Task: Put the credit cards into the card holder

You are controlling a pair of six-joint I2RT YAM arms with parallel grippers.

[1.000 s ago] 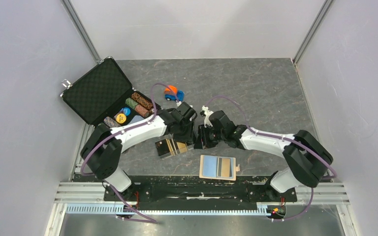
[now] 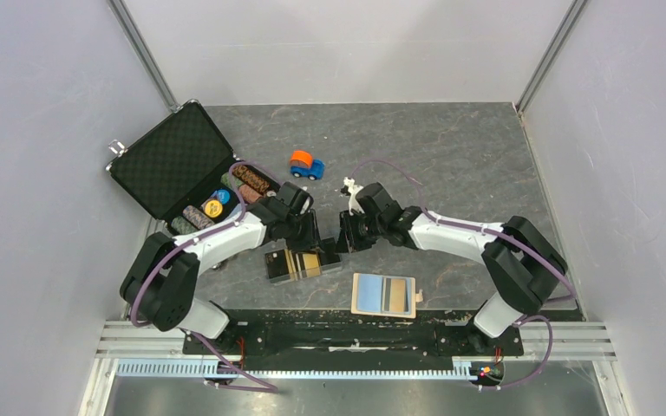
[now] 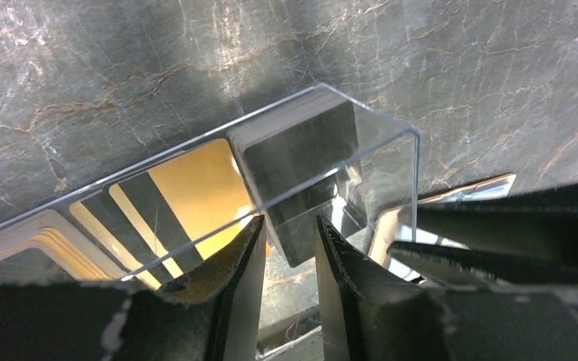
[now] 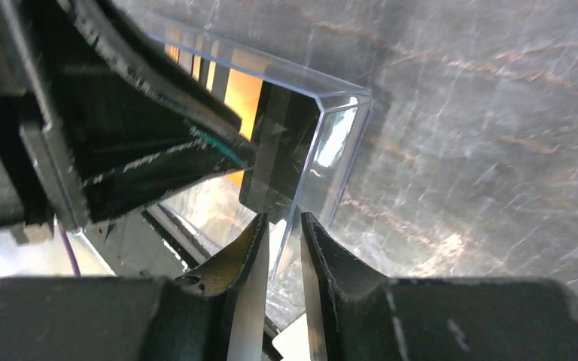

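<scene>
The clear plastic card holder [image 2: 283, 264] lies left of the table's middle, with several cards in it. In the left wrist view, a gold card [image 3: 199, 184] and a black stack [image 3: 301, 154] show behind the clear wall. My left gripper [image 2: 312, 246] is over the holder's right part, its fingers [image 3: 241, 263] slightly apart. My right gripper [image 2: 348, 244] is at the holder's right end, fingers part open. In the right wrist view, the holder's clear end wall [image 4: 335, 143] runs down towards the right fingertips [image 4: 258, 233]; whether they touch it cannot be told.
A light-edged tray [image 2: 409, 313] with blue and tan panels lies at the front. An open black case [image 2: 182, 156] with rolls stands at the left, and a blue-orange toy car [image 2: 307, 165] behind the grippers. The right and back of the table are clear.
My left gripper has moved left over the past second. My right gripper came slightly left and towards the back.
</scene>
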